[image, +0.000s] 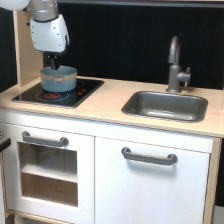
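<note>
A blue-grey pot (60, 82) stands upright on the black stovetop (91, 87) at the left of the toy kitchen counter. My white arm comes down from the top left, and its dark gripper (55, 64) is over the pot, at the far side of the rim. At this size the fingers are small and dark against the black backdrop. Whether they touch the pot or close on anything cannot be made out.
To the right, a metal sink (165, 105) with a grey faucet (176, 68) is set into the wooden counter (112, 98). The strip between stove and sink is clear. Below are white cabinet doors with grey handles (149, 157).
</note>
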